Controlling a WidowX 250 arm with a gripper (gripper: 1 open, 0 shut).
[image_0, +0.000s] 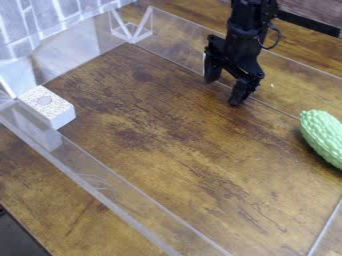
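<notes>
A black robot gripper (233, 72) hangs at the top centre, low at the back edge of a clear-walled wooden tray. Its dark fingers are open, with nothing between them. At the right edge lies a bumpy pale green vegetable-like object (322, 136). A white speckled block (47, 108) rests at the left side by the clear wall.
The wooden floor (160, 150) of the tray is bare across the middle and front. Clear plastic walls run along the left and back. A tiled light surface (40, 30) is at the top left.
</notes>
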